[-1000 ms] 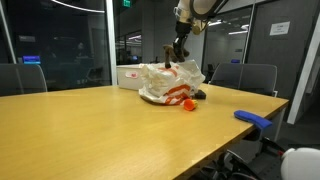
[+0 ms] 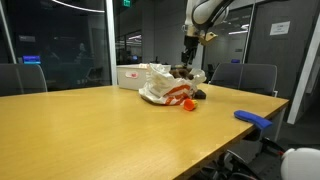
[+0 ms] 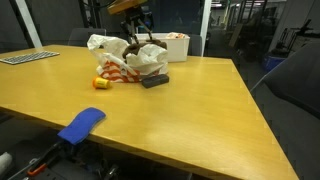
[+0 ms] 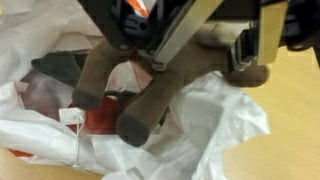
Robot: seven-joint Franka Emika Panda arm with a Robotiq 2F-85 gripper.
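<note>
A brown plush toy with dark-tipped limbs (image 4: 150, 103) lies in the mouth of a white and red plastic bag (image 4: 215, 120). In exterior view 1 the bag (image 2: 165, 90) stands on the table, with the toy (image 2: 180, 73) showing at its top. My gripper (image 2: 189, 63) points down over the bag's opening. From the wrist, my gripper has its fingers visibly apart, with part of the plush between and below them. Whether the pads still touch it is hard to see. Something red and something dark show deeper in the bag.
An orange cylinder (image 3: 101, 83) and a dark block (image 3: 155, 80) lie beside the bag. A blue object (image 3: 82, 124) rests near the table's edge. Behind the bag is a white box (image 3: 172, 46). Much of the table (image 3: 200, 115) is clear.
The arm has come down towards the bag, and the brown toy has dropped from above the bag into its mouth. The bag's top has spread and sits lower.
</note>
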